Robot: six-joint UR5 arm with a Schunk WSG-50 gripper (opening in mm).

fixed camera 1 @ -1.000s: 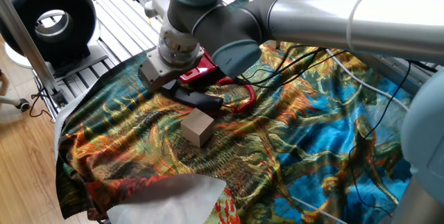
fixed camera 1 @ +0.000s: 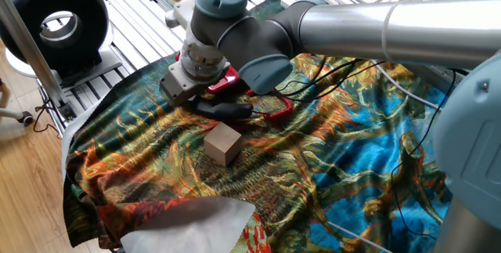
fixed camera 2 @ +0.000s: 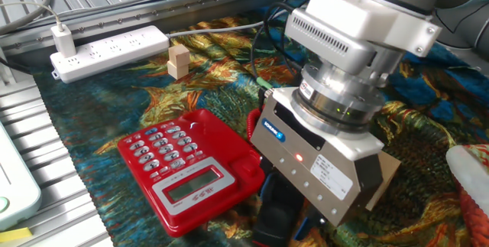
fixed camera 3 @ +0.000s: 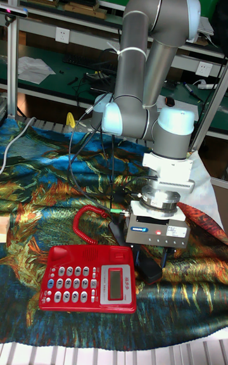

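The red telephone [fixed camera 2: 172, 136] lies on the patterned cloth, keypad and display facing up. Its black handset [fixed camera 1: 227, 110] is off the base, beside it, with the red coiled cord [fixed camera 3: 84, 233] trailing behind. Pointing down over the handset, my gripper [fixed camera 3: 151, 258] has one finger on each side of it and appears shut on it. In exterior view 2 the handset [fixed camera 2: 276, 212] shows under the gripper body, partly covered. Exterior view 1 hides the fingertips behind the gripper body. Whether the handset touches the cloth I cannot tell.
A wooden cube [fixed camera 1: 222, 144] stands on the cloth close to the handset. Two small wooden blocks [fixed camera 2: 178, 62] are near a white power strip [fixed camera 2: 111, 53]. Black cables [fixed camera 1: 337, 81] run over the cloth behind the phone. Cloth towards the blue area is mostly clear.
My gripper has shifted slightly right in exterior view 1, and the handset has moved and turned a little with it. The red cord has changed shape. The cube has stayed put.
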